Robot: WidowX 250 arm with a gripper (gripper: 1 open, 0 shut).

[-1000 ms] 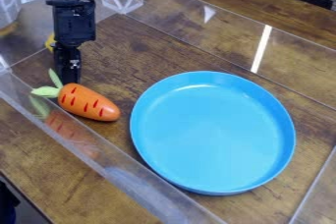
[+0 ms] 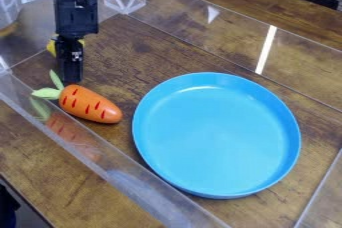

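Observation:
My black gripper (image 2: 72, 70) points down at the upper left, its tips low near the wooden table, just behind the leafy end of an orange toy carrot (image 2: 88, 103). It looks shut, with nothing visible between its fingers. A small yellow object (image 2: 54, 48) is partly hidden behind it.
A large blue plate (image 2: 215, 132) fills the lower right. A clear barrier runs along the front and left, showing a reflection of the carrot. The wooden table (image 2: 167, 37) is otherwise bare behind the plate and carrot.
My gripper has shifted slightly away from the carrot. The carrot and plate have stayed where they were.

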